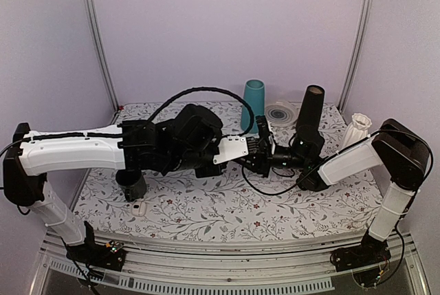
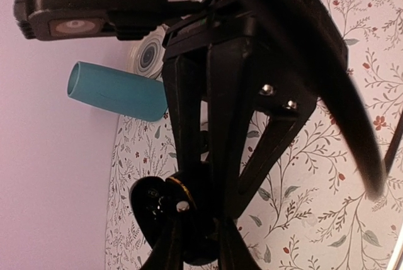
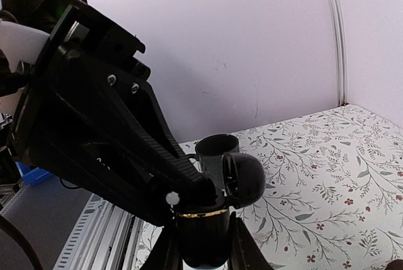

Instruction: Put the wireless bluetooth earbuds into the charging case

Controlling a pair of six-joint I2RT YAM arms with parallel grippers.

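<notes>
The black charging case (image 3: 203, 235) has a gold band round its edge, and its lid (image 3: 245, 179) stands open. My right gripper is shut on the case body. In the left wrist view the case's open inside (image 2: 151, 196) faces the camera. My left gripper is shut beside the case opening, with a dark earbud between its fingers; only the earbud's silvery tip (image 2: 182, 206) stands out clearly. Whether the earbud sits in a socket cannot be told. From above, the two grippers meet over mid-table and hide the case and earbud.
Behind the arms stand a teal cup (image 1: 254, 99), a round dish (image 1: 278, 113) and a tall black cup (image 1: 311, 108). A white vase (image 1: 355, 130) is at far right. Under the left arm sit a dark mug (image 1: 130, 185) and a small white object (image 1: 139, 208). The front table is clear.
</notes>
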